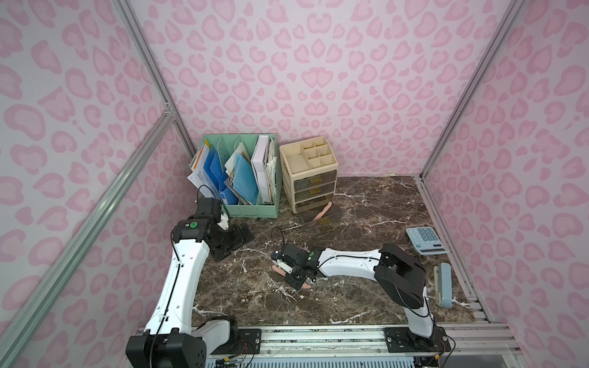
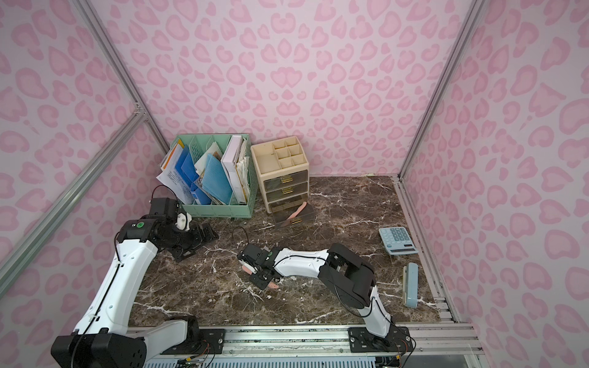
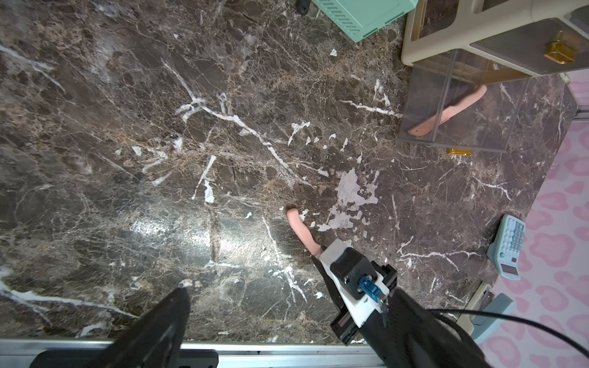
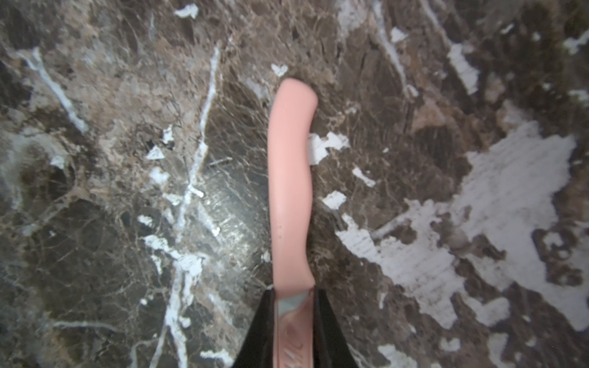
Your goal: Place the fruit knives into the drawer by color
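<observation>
A pink fruit knife lies on the marble table, my right gripper shut on its lower part, seen also in the left wrist view (image 3: 300, 230). Another pink knife (image 3: 466, 101) lies in the pulled-out bottom drawer (image 3: 423, 86) of the beige organizer (image 1: 306, 159). My left gripper (image 1: 233, 242) stands open above the table at the left, below the file holder, with nothing between its fingers.
A green file holder (image 1: 267, 209) full of folders stands at the back left beside the organizer. A calculator (image 1: 426, 239) and a light-blue desk item (image 1: 446, 285) lie at the right edge. The back right is clear.
</observation>
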